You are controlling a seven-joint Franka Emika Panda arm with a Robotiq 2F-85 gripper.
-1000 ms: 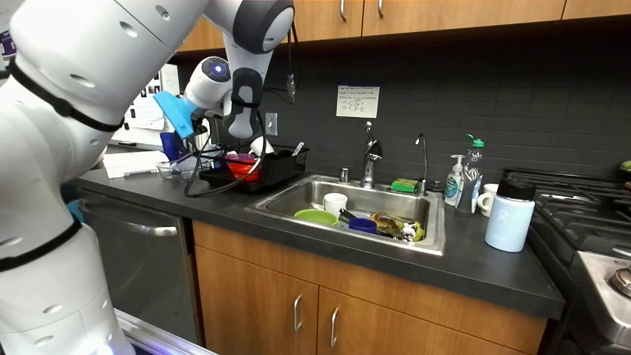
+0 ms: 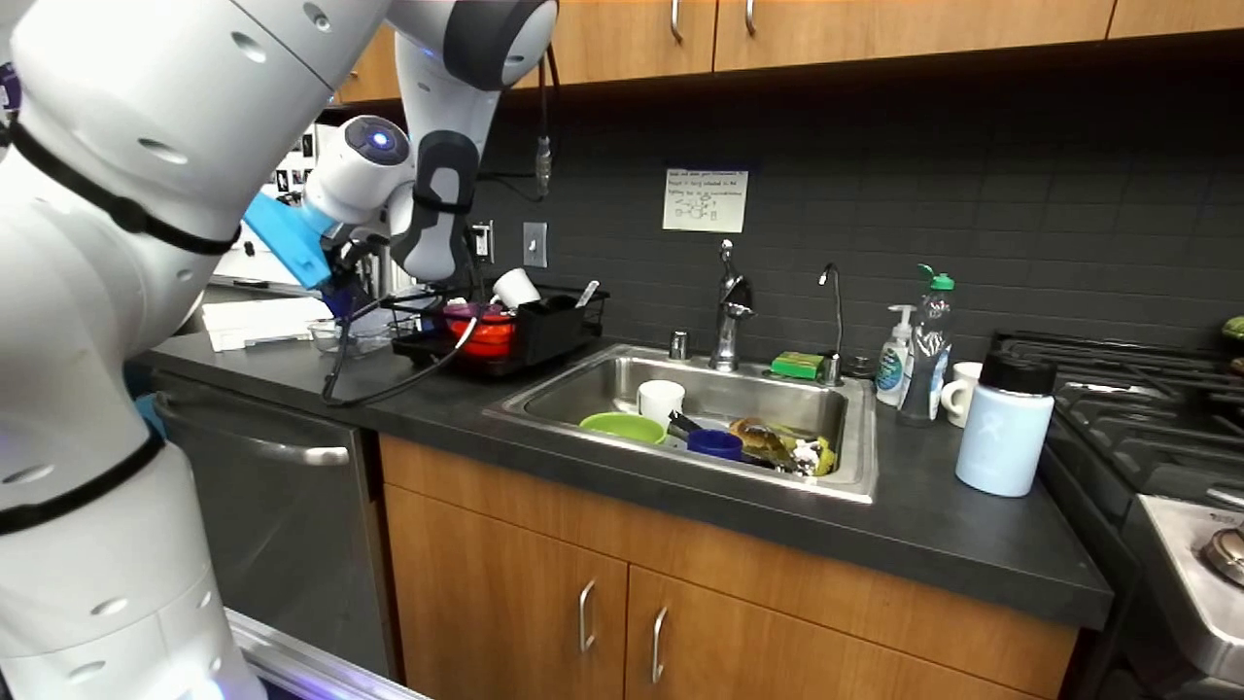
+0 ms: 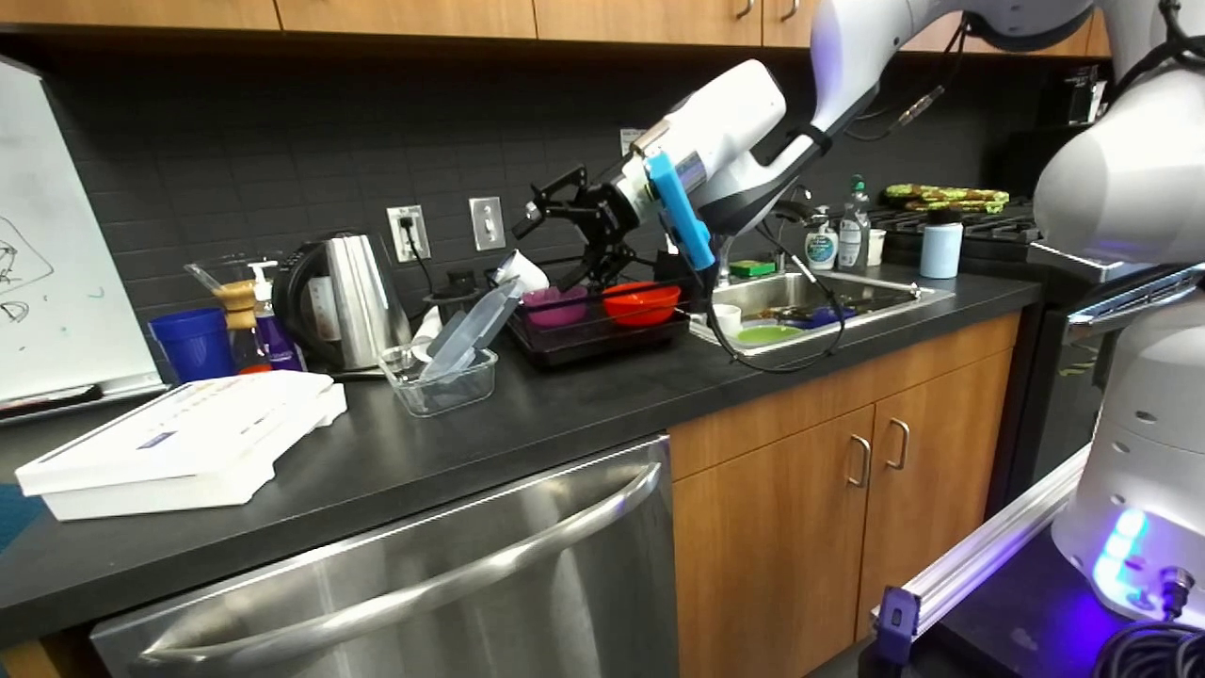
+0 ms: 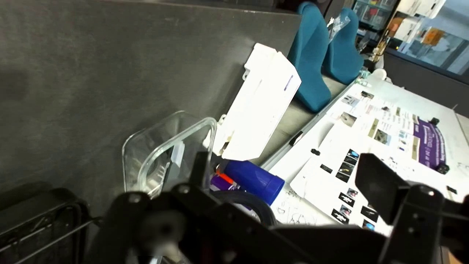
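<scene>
My gripper [image 3: 548, 249] hangs in the air above the dish rack, its fingers spread and nothing between them. In the wrist view one dark finger [image 4: 380, 189] shows at the right, and the other stands in front of a clear container [image 4: 136, 169]. That container rests on the counter, with clear lids [image 3: 483, 322] leaning up out of it. Beneath the gripper is the black dish rack [image 3: 599, 339], holding a purple bowl [image 3: 555, 309], a red bowl [image 3: 641, 303] and a tilted white cup [image 3: 522, 271]. Exterior view 1 largely hides the fingers behind the wrist.
A white box [image 3: 192, 435] lies on the left counter. Behind it stand a blue cup [image 3: 200, 343] and a steel kettle [image 3: 359, 299]. The sink [image 2: 560, 395] holds a green bowl [image 2: 624, 427], a white mug [image 2: 661, 401] and other dishes. Bare counter runs along the front edge.
In exterior view 1 the forearm and wrist have shifted left, away from the sink. The hanging cable moved with them. Dishes and counter items look unmoved.
</scene>
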